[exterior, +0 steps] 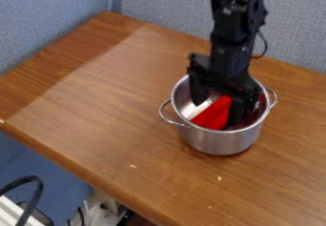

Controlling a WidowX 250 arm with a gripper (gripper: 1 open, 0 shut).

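Observation:
A steel pot [219, 140] with two side handles stands on the wooden table [90, 106], right of centre. My black gripper [219, 94] reaches down from the top of the camera view into the pot, open, with its fingers around a red object [211, 117] lying inside. The lower ends of the fingers are partly hidden against the pot's interior and the red object.
The left and front of the table are clear. Grey padded walls bound the back and left. Beyond the table's lower-left edge are cables and a white item [13, 213].

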